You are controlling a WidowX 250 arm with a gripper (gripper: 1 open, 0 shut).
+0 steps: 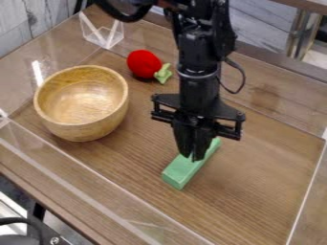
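Note:
The black robot arm reaches down over the middle of the wooden table, and its gripper is low above a flat green bar that lies diagonally on the table. The fingertips look close together and shut; whether they touch the bar cannot be told.
A wooden bowl sits at the left. A red tomato-like object with a small green piece beside it lies at the back. A clear container stands at the far back left. The right of the table is clear.

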